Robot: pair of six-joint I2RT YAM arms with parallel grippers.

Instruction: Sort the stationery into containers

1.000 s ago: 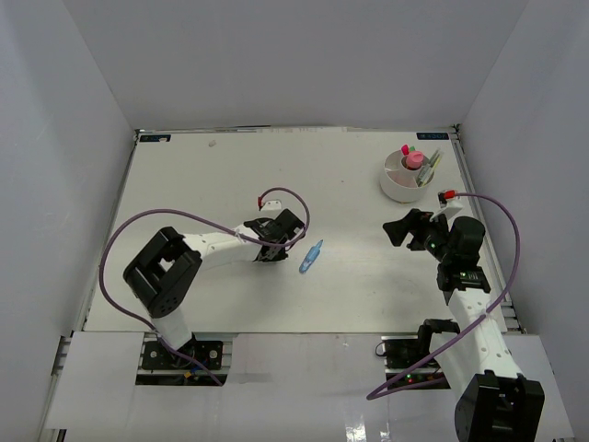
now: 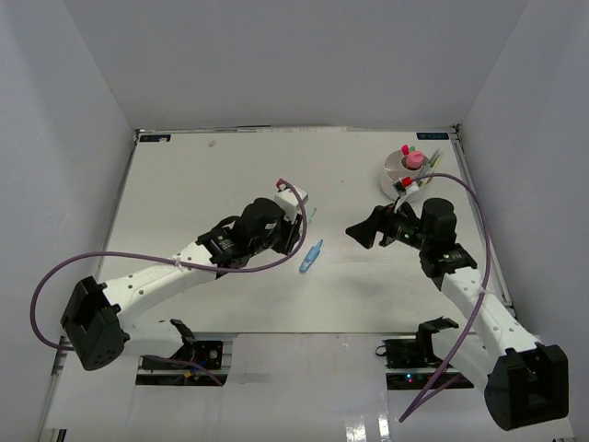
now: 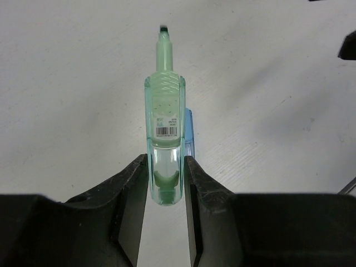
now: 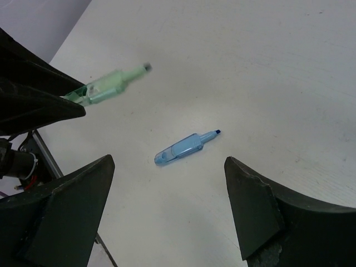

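A pale green marker [image 3: 166, 119] with a dark tip is gripped at its capped end by my left gripper, raised off the table. The same green marker [image 4: 108, 84] shows at the upper left of the right wrist view. On the table lies a blue marker [image 4: 186, 147], cap toward the near left; in the top view this blue marker [image 2: 311, 256] is between the two arms. My right gripper [image 2: 370, 238] stands open, with nothing held, to the right of it. The white round container [image 2: 390, 175] at the back right holds several stationery pieces.
A pink round item [image 2: 415, 159] sits in the container among slim sticks. The left half of the white table [image 2: 184, 184] looks bare. The right arm stands just in front of the container and partly covers it.
My left gripper has risen and shifted right, bringing the green marker up. The right gripper has moved left toward the middle of the table. The blue marker has stayed put.
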